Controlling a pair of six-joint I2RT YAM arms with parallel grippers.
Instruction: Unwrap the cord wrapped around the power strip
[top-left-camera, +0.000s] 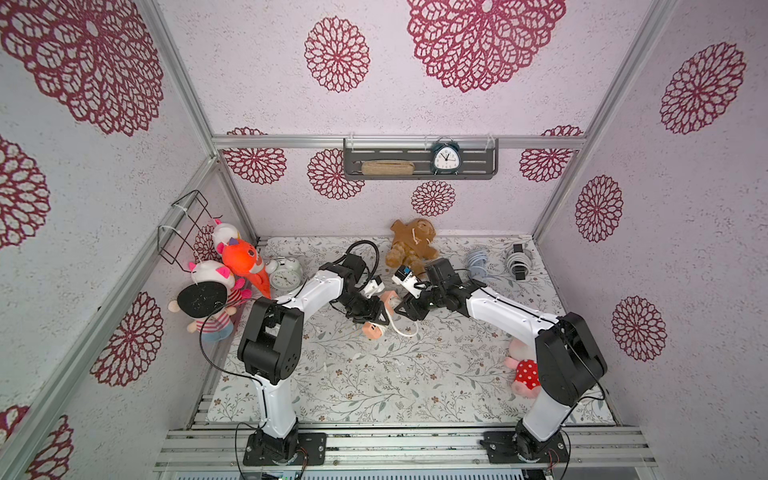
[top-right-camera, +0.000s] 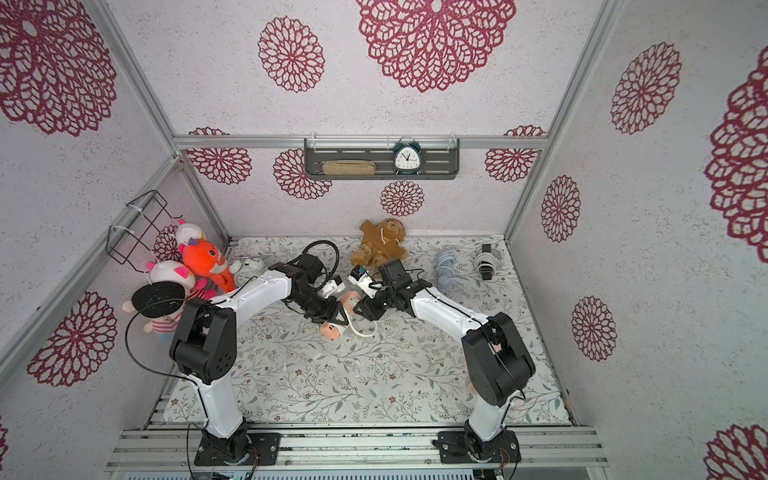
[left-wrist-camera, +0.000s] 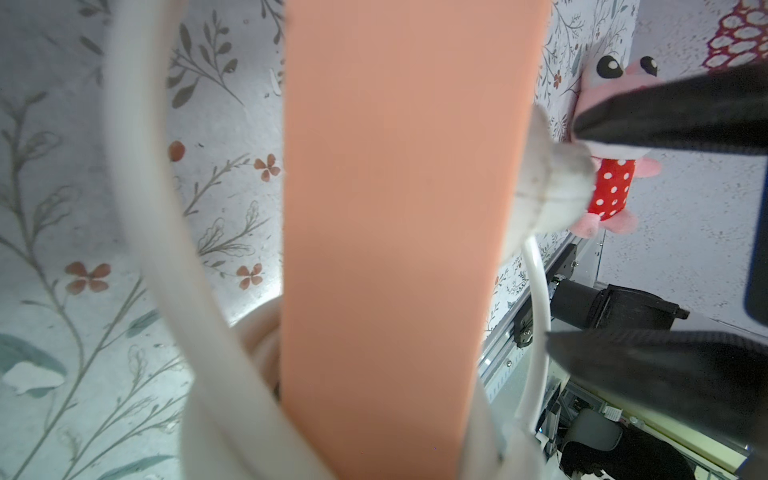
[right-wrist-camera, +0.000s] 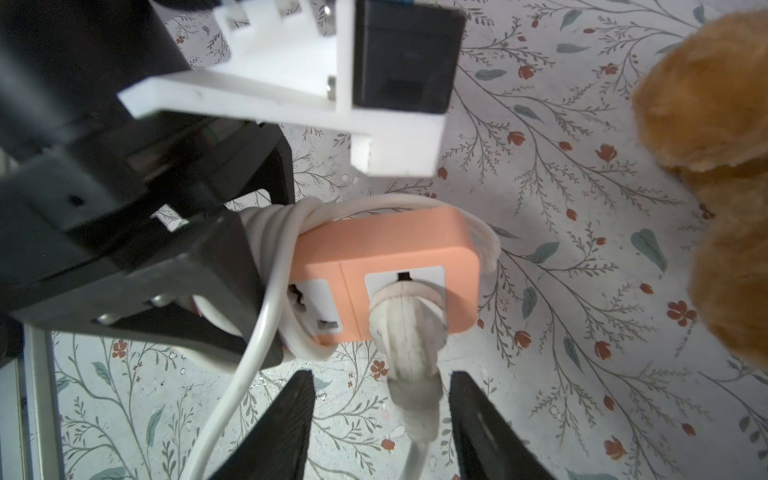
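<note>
The peach power strip (right-wrist-camera: 400, 232) has white cord (right-wrist-camera: 276, 296) wound around it, with a white plug (right-wrist-camera: 404, 328) in a socket at its end. My left gripper (top-left-camera: 372, 308) is shut on the wrapped power strip, as the right wrist view shows. In the left wrist view the peach body (left-wrist-camera: 400, 240) fills the middle, with a cord loop (left-wrist-camera: 152, 200) beside it. My right gripper is open, its fingertips either side of the plug's cable end; contact cannot be told.
A brown teddy (top-left-camera: 412, 240) lies behind the grippers. A white clock (top-left-camera: 285, 274) and plush toys (top-left-camera: 244, 260) are at left. Coiled cords (top-left-camera: 518, 260) are at back right, and a pink plush (top-left-camera: 524, 376) at front right. The front middle table is clear.
</note>
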